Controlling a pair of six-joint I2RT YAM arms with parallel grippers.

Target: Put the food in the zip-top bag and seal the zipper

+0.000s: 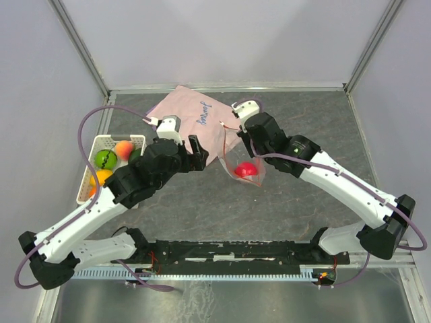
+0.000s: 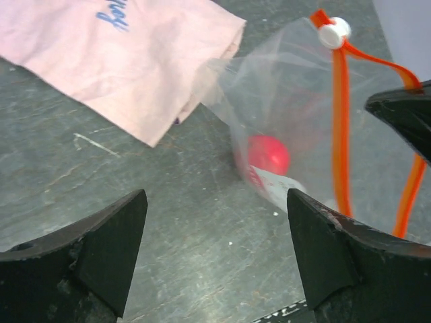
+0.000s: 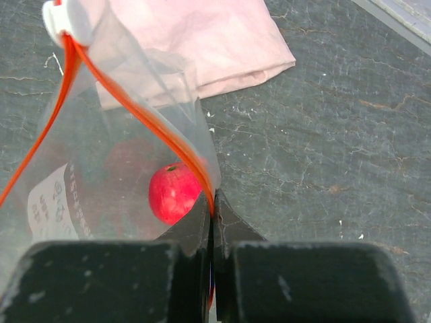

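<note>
A clear zip top bag (image 1: pixel 236 158) with an orange zipper edge hangs beside my right gripper (image 1: pixel 246 138). Inside it, low down, rests a red apple-like fruit (image 3: pixel 174 192). The right fingers are closed on the bag's orange-edged rim, as the right wrist view shows. A white slider (image 2: pixel 335 32) sits on the orange zipper (image 2: pixel 341 128), and the bag's mouth gapes. To the left of the bag stands my left gripper (image 1: pixel 200 153), its fingers (image 2: pixel 111 249) apart with only bare table between them. The bag is off to the right of those fingers.
A white basket (image 1: pixel 100 142) at the left holds several fruits, among them a green one (image 1: pixel 106 159) and a peach-coloured one (image 1: pixel 124 149). A pink cloth (image 1: pixel 192 111) with blue lettering lies flat behind the bag. The table's right side is clear.
</note>
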